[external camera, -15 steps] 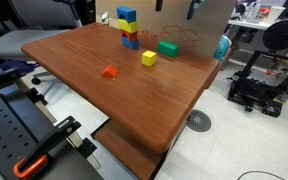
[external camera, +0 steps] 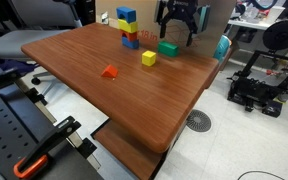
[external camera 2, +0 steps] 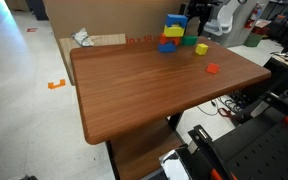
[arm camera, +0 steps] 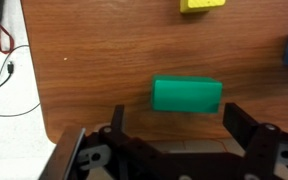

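Note:
A green block (arm camera: pixel 186 94) lies on the wooden table, centred between and just ahead of my open fingers in the wrist view. In exterior view 1 the gripper (external camera: pixel 176 41) hangs over that green block (external camera: pixel 168 48), one finger to either side, with nothing held. Beside it stands a stack of blue, yellow, red and blue blocks (external camera: pixel 129 28). A small yellow block (external camera: pixel 149 58) sits nearer the table's middle. Farther forward lies a red triangular block (external camera: pixel 109 72).
The brown table (external camera: pixel 154 100) has wide bare areas in front and to the left. In the wrist view, its edge passes close to the green block, and cables (arm camera: pixel 2 85) lie beyond its left side. The stack is an obstacle close to the gripper.
The gripper has come down toward the green block over the last second, its fingers staying apart. The blocks have not moved.

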